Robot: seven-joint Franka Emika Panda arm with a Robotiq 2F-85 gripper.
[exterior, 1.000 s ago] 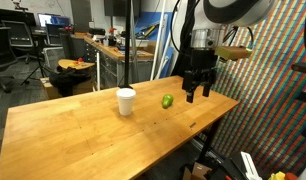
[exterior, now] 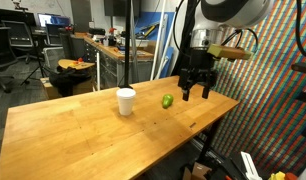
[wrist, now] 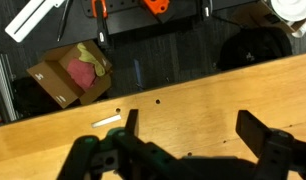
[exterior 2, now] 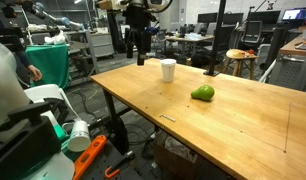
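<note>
A white cup [exterior: 125, 101] stands upright on the wooden table [exterior: 73, 140], and in the second exterior view the same white cup [exterior 2: 168, 70] is toward the back. Near it lies a green pear-like object [exterior: 167, 101], seen larger as the green object [exterior 2: 203, 93] in the second exterior view. My gripper [exterior: 196, 95] hangs open above the table, apart from both. In the wrist view the fingers [wrist: 132, 122] are wide apart over bare wood near the table's edge, with nothing between them. Neither the cup nor the green object shows there.
A small whitish strip [wrist: 106, 121] lies on the table near its edge. Below that edge, on the floor, sits an open cardboard box [wrist: 71, 72] with cloth-like things in it. Much of the tabletop is bare.
</note>
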